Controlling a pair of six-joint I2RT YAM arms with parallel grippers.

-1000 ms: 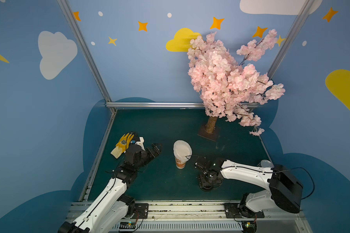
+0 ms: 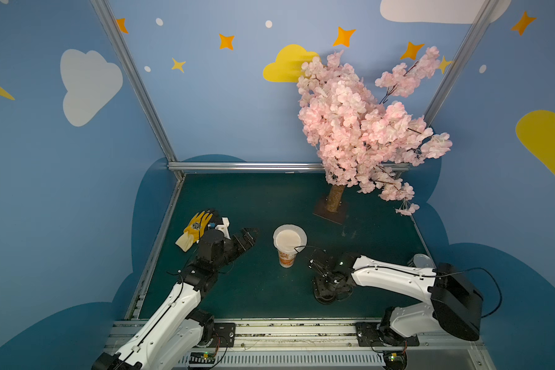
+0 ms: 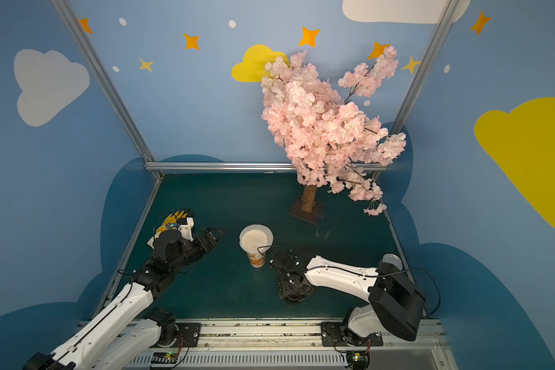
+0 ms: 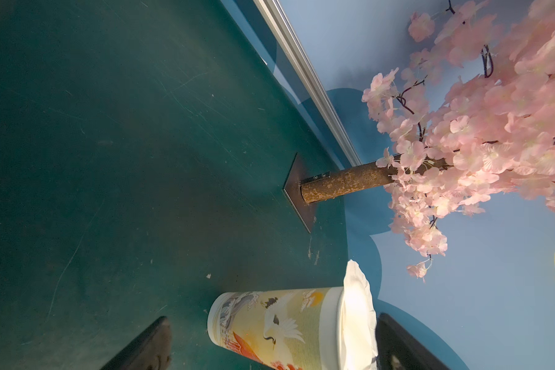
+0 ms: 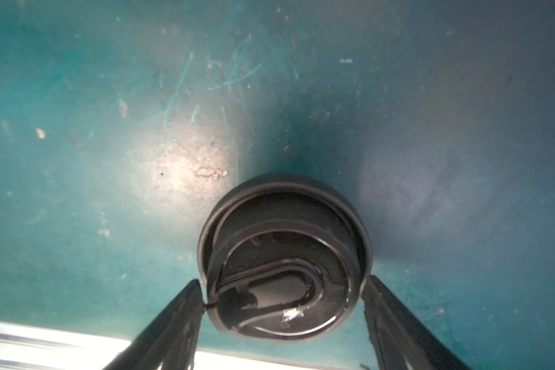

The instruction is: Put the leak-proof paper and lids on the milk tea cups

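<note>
A printed milk tea cup (image 2: 286, 256) stands mid-table, a white paper (image 2: 289, 238) on its top; the left wrist view shows the paper's edge (image 4: 357, 308) raised and crinkled. My left gripper (image 2: 250, 237) is open, left of the cup, its fingers empty. My right gripper is open above a black lid (image 5: 285, 252) on the table, with one finger on either side of it near the rim. Whether the fingertips touch the lid is unclear.
A pink blossom tree on a square base (image 2: 323, 212) stands at the back right. A yellow glove (image 2: 194, 231) and white items lie at left. A clear container (image 2: 422, 261) is at far right, partly behind my right arm. The back left is clear.
The paper on the cup looks rounder and flatter than before. My right arm has shifted slightly right and down. The left arm is still.
</note>
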